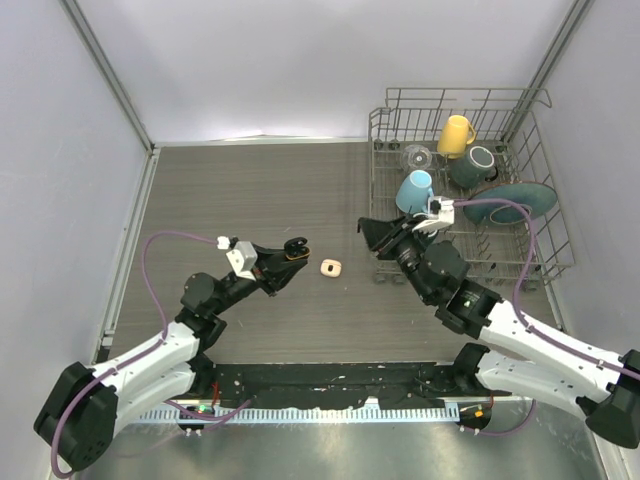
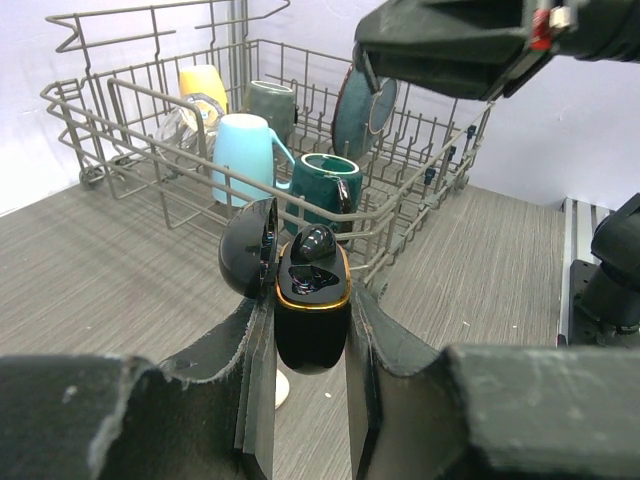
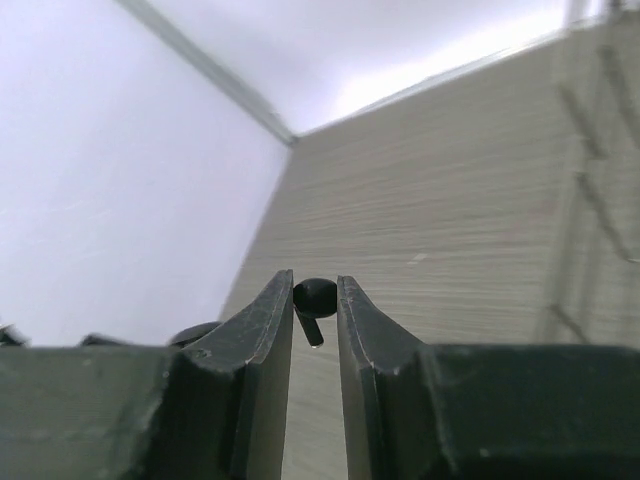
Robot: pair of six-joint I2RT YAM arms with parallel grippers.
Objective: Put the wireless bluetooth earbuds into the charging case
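Note:
My left gripper is shut on the black charging case (image 2: 313, 318), which has a gold line around its rim. Its lid (image 2: 249, 247) stands open, tipped to the left. A glossy black rounded shape lies inside the case; whether it is an earbud I cannot tell. In the right wrist view a small black earbud (image 3: 316, 297) with a short stem is pinched between the fingertips of my right gripper. Seen from above, the right gripper (image 1: 366, 230) is to the right of the case (image 1: 296, 249), apart from it.
A small white-and-tan piece (image 1: 331, 268) lies on the table between the arms. At the right stands a wire dish rack (image 1: 385, 190) with a blue mug (image 1: 414, 192), a yellow mug (image 1: 455, 135) and other dishes. The table's left and back are clear.

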